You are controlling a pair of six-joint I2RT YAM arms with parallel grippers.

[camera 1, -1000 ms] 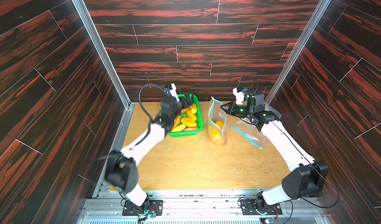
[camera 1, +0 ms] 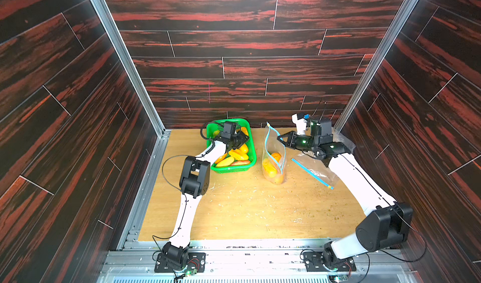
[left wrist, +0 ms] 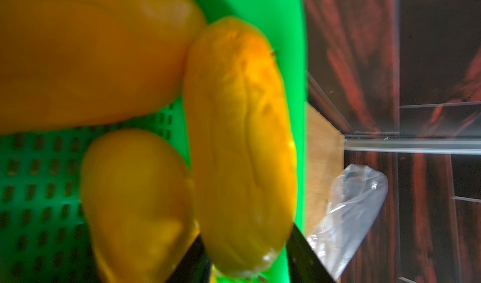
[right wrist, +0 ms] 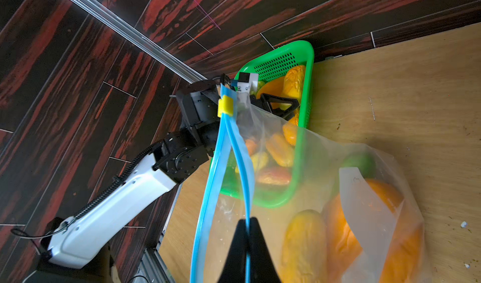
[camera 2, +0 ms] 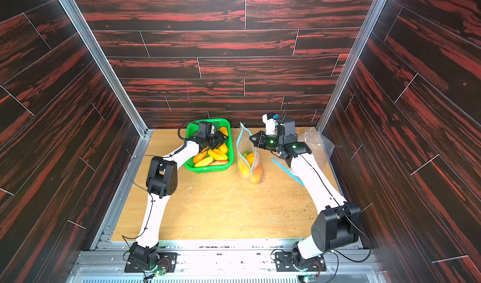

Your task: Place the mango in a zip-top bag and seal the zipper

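Note:
A long yellow-orange mango (left wrist: 240,132) lies along the wall of the green basket (left wrist: 295,132) in the left wrist view. My left gripper is part open, its fingers (left wrist: 193,265) on either side of the mango's near end; whether both touch it cannot be told. The clear zip top bag (camera 1: 268,147) stands upright on the table, mouth parted, with several yellow, orange and green fruits (right wrist: 370,228) inside. On one blue zip edge (right wrist: 245,182) of the bag, my right gripper is shut, pinching the strip.
Several more mangoes (camera 1: 227,161) fill the basket, which stands left of the bag. Another clear bag with a blue zip strip (camera 1: 313,172) lies flat at the right, partly under my right arm. The front half of the table (camera 1: 250,207) is clear.
My left arm has swung in and lowered into the basket's back right part. The right arm and bag have barely moved.

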